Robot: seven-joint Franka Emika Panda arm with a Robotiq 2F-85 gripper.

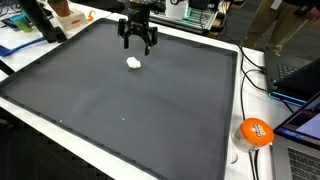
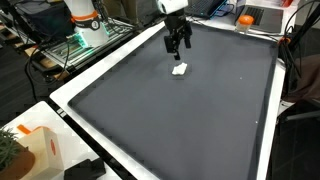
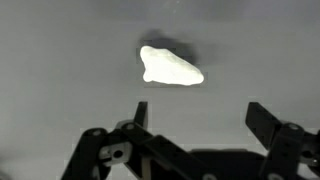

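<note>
A small white object [image 3: 170, 66], irregular and longish, lies on the dark grey board [image 1: 120, 112]. Exterior view 1 has this white piece [image 1: 133, 62] near the board's far edge, and exterior view 2 shows it [image 2: 180, 69] just in front of the arm. My gripper [image 1: 138, 46] hangs above the board close by, its fingers wide apart. In the wrist view the gripper's two black fingertips [image 3: 138, 118] stand at left and right below the white object, and nothing is between them.
An orange round-topped item [image 1: 254, 133] stands on the white table at the right, near a laptop [image 1: 296, 158]. Cables run along the table's right side. The rest of the board is clear.
</note>
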